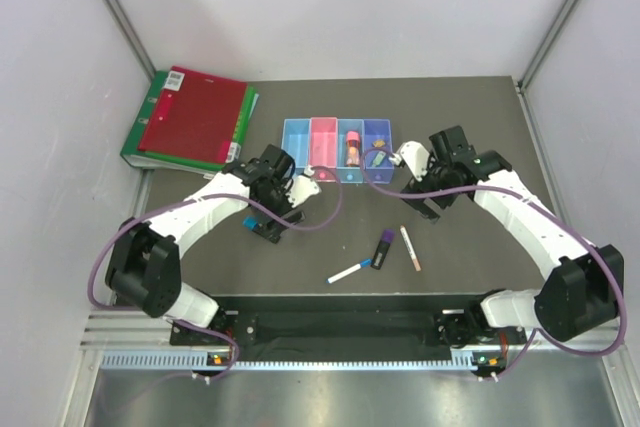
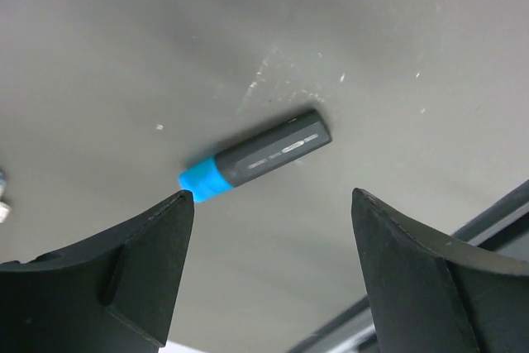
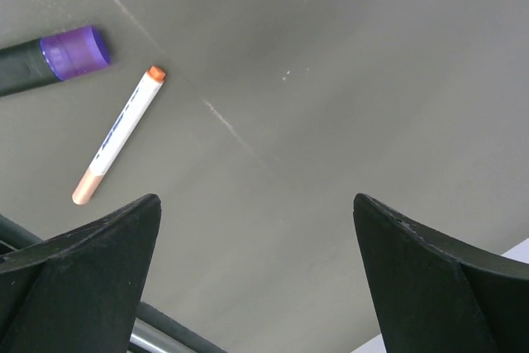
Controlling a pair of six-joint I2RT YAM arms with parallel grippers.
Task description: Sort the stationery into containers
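Observation:
A dark marker with blue cap (image 2: 264, 152) lies below my open left gripper, between and beyond its fingers. My right gripper is open and empty; to its left lie a white pen with orange tip (image 3: 122, 128) and a black, purple-capped marker (image 3: 21, 69). In the top view a white, blue-capped marker (image 1: 343, 273) lies at the front middle. The container row (image 1: 296, 134) at the back has blue, pink, blue and purple compartments; the two right ones hold small items.
Red and green binders (image 1: 195, 117) are stacked at the back left. The grey table (image 1: 450, 107) is clear at the back right. Its front edge borders a dark recess, and white walls stand at the sides and back.

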